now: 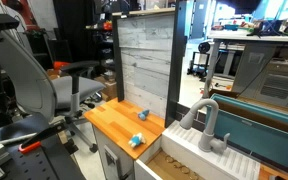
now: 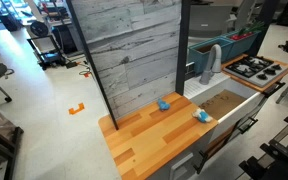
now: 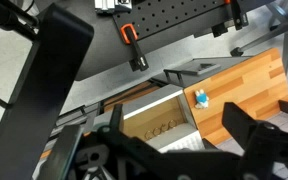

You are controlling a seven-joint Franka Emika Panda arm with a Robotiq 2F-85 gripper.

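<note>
In the wrist view my gripper stands open, its dark fingers (image 3: 88, 152) wide apart at the lower left and lower right. Nothing shows between them but the view of the drawer below. An open wooden drawer (image 3: 149, 113) lies beneath, with small fittings in it. On the wooden counter (image 2: 149, 138) sit a small blue item (image 2: 163, 104) near the wall and a blue-and-white item (image 2: 202, 115) nearer the front edge. The blue-and-white item (image 3: 201, 98) also shows in the wrist view, on the counter beside the drawer. I cannot make out exactly what either is.
A grey faucet (image 1: 207, 120) rises beside the teal sink (image 1: 254, 130). Past it is a black stove top (image 2: 254, 68). A grey plank wall (image 1: 144, 62) backs the counter, and a dark post (image 1: 176, 70) stands at its end. Much of the counter is bare.
</note>
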